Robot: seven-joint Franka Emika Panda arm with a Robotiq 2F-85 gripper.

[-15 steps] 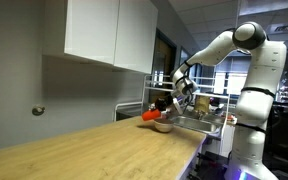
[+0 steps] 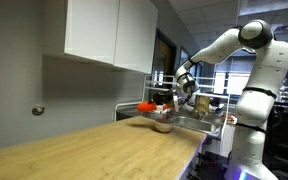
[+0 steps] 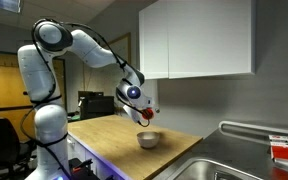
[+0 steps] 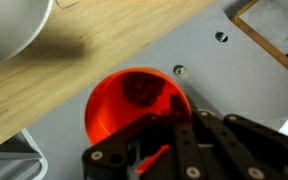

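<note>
A red cup [image 4: 102, 112] fills the middle of the wrist view, its mouth turned toward the camera and something dark visible inside. My gripper is shut on its side. In exterior view 1 the red cup [image 2: 147, 106] lies nearly level above a bowl [image 2: 164, 126] on the wooden table. Exterior view 2 shows the pale bowl [image 3: 148, 140] below my gripper [image 3: 141, 109], with only a red edge of the cup showing. Part of the grey bowl [image 4: 9, 25] also enters the wrist view's upper left corner.
Much of the wooden table [image 2: 104, 150] is bare. A sink [image 3: 199, 172] adjoins it, and a rack with red-and-white items [image 3: 287, 150] stands beyond. White cabinets [image 2: 109, 30] hang overhead.
The red cup has risen a little and moved slightly left in exterior view 1. Its tilt has eased from sloping to nearly level. The bowl stays in place.
</note>
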